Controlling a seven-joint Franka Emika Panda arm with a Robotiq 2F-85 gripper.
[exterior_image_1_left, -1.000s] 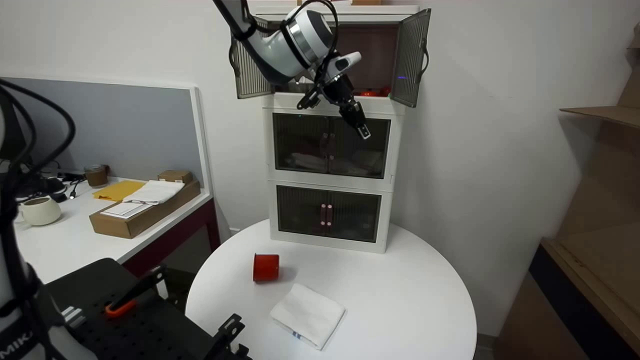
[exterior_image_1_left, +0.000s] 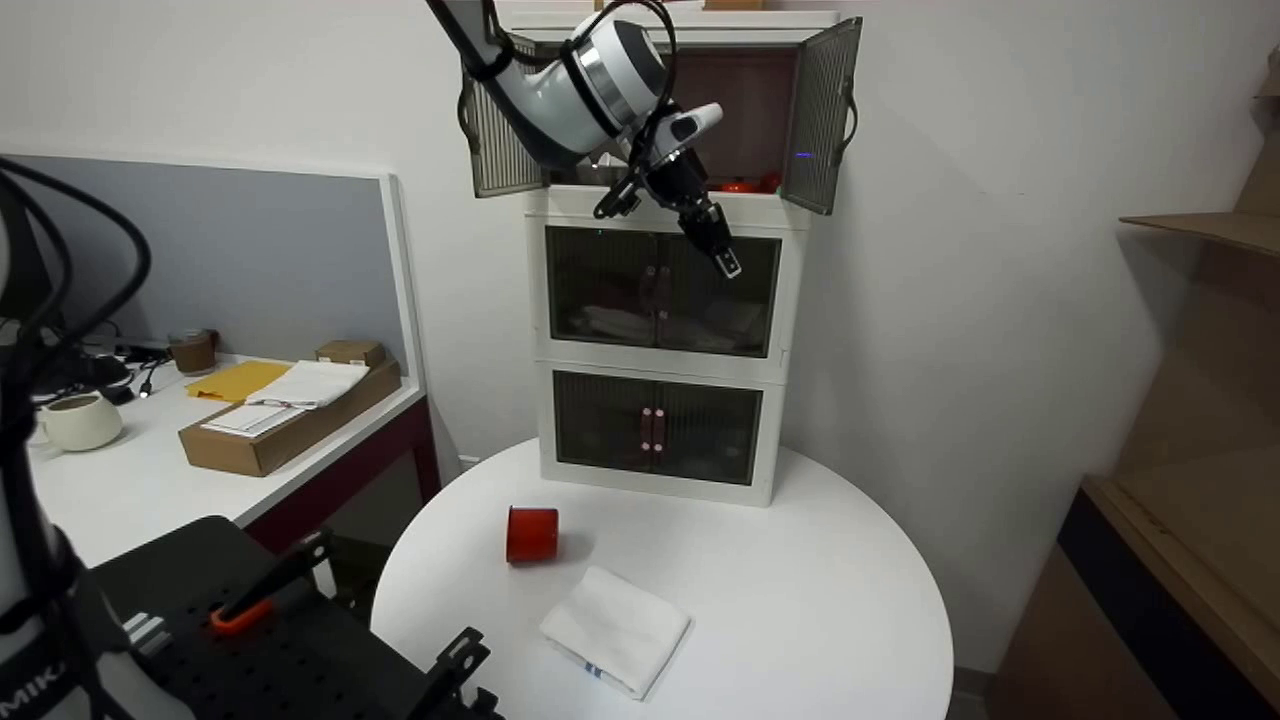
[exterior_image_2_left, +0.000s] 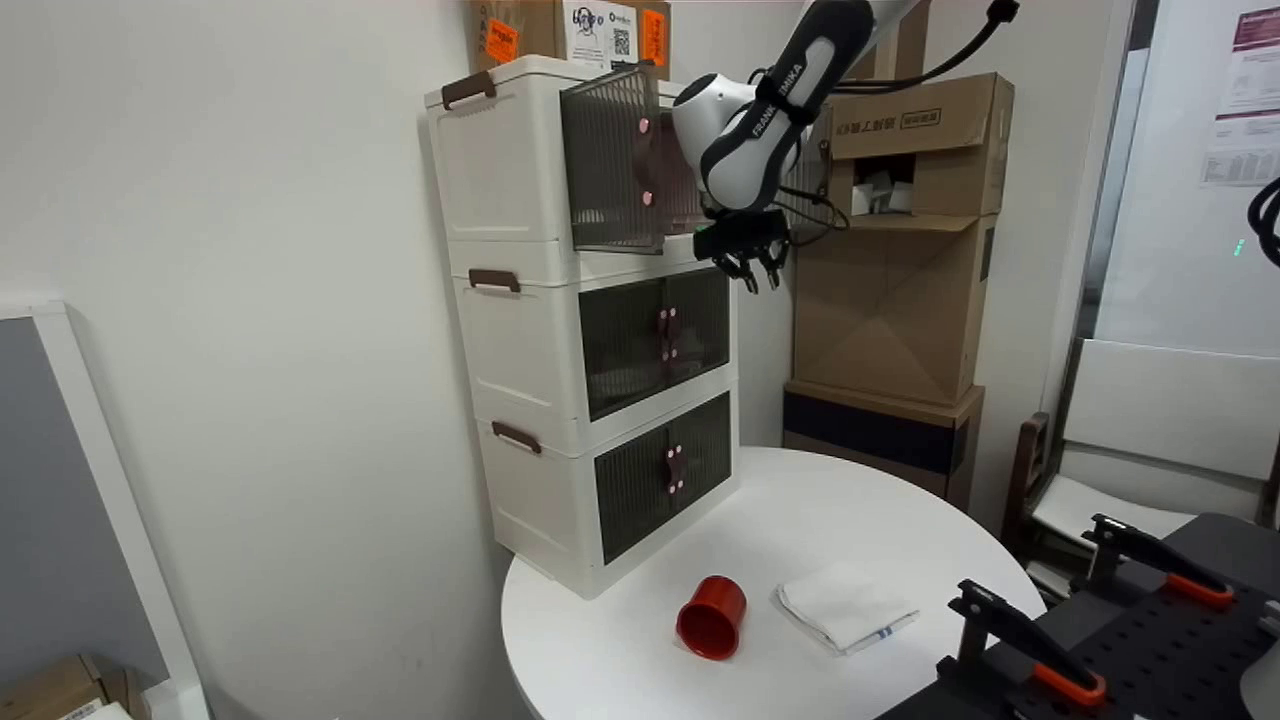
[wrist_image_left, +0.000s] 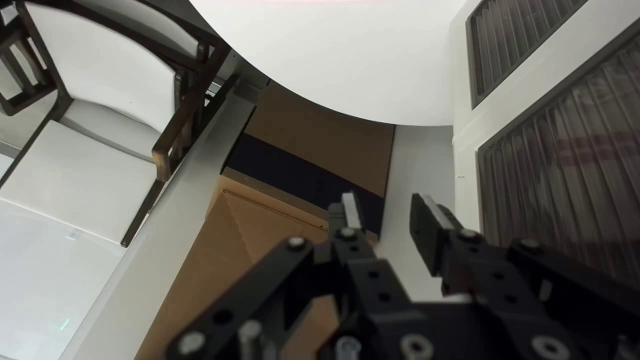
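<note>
My gripper (exterior_image_2_left: 763, 286) is open and empty, held high in front of the white cabinet (exterior_image_1_left: 657, 362), near its middle compartment. In the wrist view a clear gap separates the fingers (wrist_image_left: 427, 231). Both doors of the cabinet's top compartment are swung wide, the right door (exterior_image_1_left: 823, 114) among them, and red items (exterior_image_1_left: 738, 186) show low inside it. Well below, a red cup (exterior_image_2_left: 713, 617) lies on its side on the round white table (exterior_image_1_left: 828, 576). A folded white cloth (exterior_image_1_left: 617, 630) with a blue stripe rests flat beside the cup. The middle and bottom compartments are closed.
Cardboard boxes (exterior_image_2_left: 888, 300) are stacked right of the cabinet. A black perforated mount with clamps (exterior_image_2_left: 1038, 648) borders the table's near side. At left in exterior view 1 stands a desk with a mug (exterior_image_1_left: 79, 422). The table's right part is bare.
</note>
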